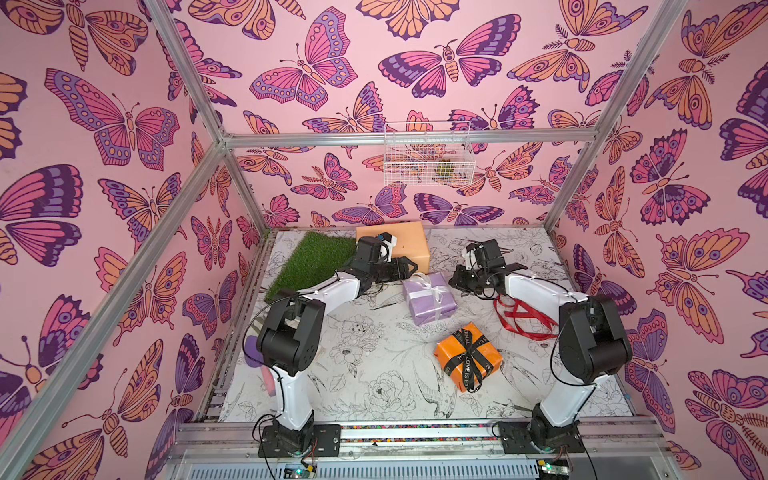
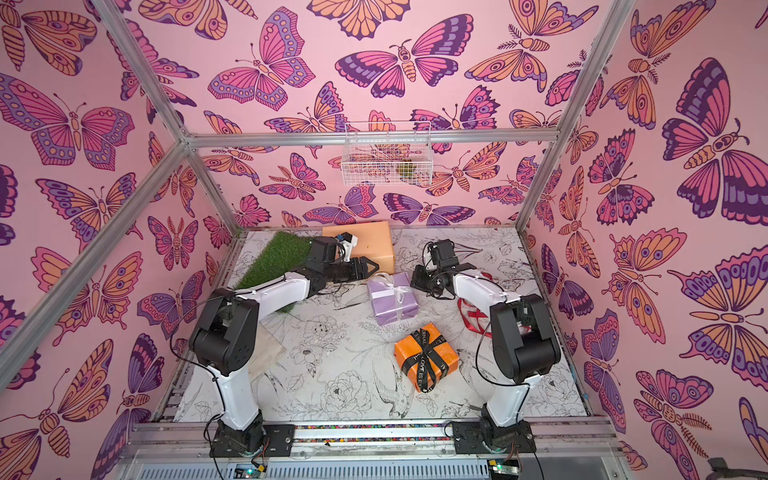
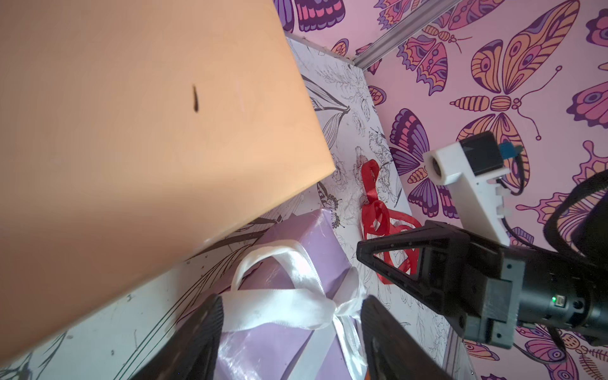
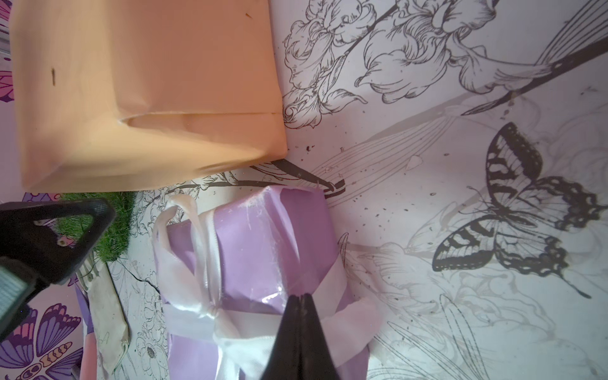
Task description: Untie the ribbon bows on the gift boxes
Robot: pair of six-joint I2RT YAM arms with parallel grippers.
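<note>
The purple gift box (image 1: 431, 308) lies mid-table, tied with white ribbon. Its bow (image 3: 278, 307) still has a standing loop and a crossing knot on top. My left gripper is open over the bow, white ribbon showing in the gap between its separated fingers. From the box's right side, my right gripper reaches in, its fingers pressed together. White ribbon (image 4: 354, 326) runs behind those fingertips, and none shows pinched between them. Nearer the front sits an orange gift box (image 1: 468, 357) with a black printed ribbon (image 2: 426, 357) tied around it.
A large peach-coloured box (image 1: 410, 237) stands just behind the purple one, close to my left gripper. Red ribbon (image 1: 524, 318) lies loose under the right forearm. Green turf (image 1: 312, 260) covers the back left. The front-left table surface is mostly clear.
</note>
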